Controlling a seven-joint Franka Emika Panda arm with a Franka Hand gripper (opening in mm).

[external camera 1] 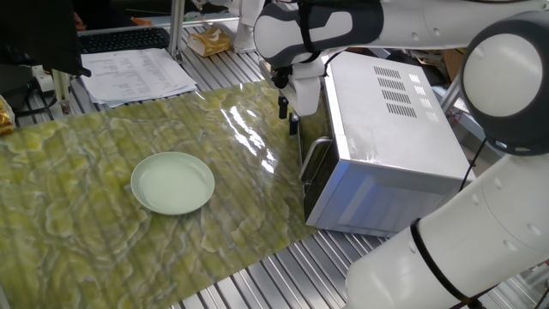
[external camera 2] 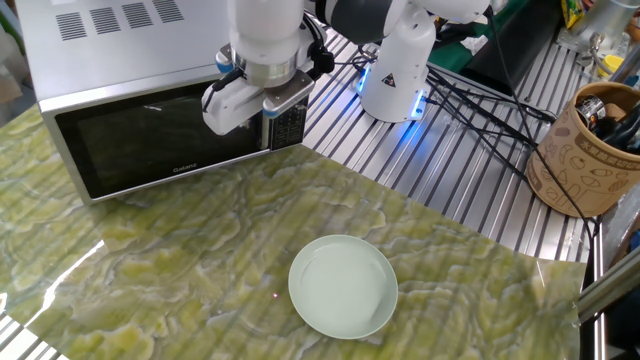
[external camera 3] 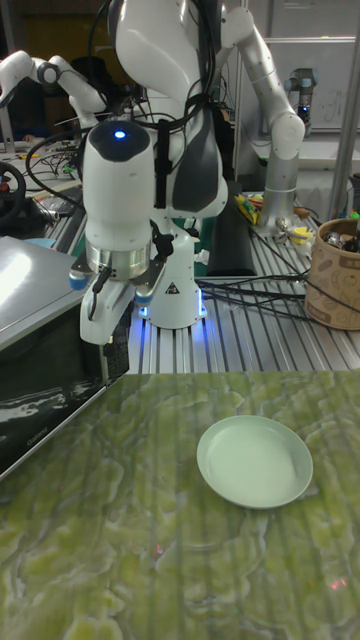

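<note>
A silver microwave (external camera 1: 386,129) with a dark front (external camera 2: 150,150) stands at the table's side, its door closed. Its metal handle (external camera 1: 316,160) sticks out from the front. My gripper (external camera 1: 288,118) hangs in front of the microwave, farther along the front than the handle in exterior view 1. Its two dark fingers are spread apart with nothing visible between them. In exterior view 2 the white gripper body (external camera 2: 240,104) covers part of the front, and the fingertips are hidden. A pale green plate (external camera 1: 173,184) lies empty on the green marbled mat, well away from the gripper.
Papers (external camera 1: 137,75) and a keyboard (external camera 1: 124,40) lie beyond the mat (external camera 1: 69,249). A brown patterned bucket (external camera 2: 580,160) holding tools stands at the slatted table's side. The mat around the plate is clear.
</note>
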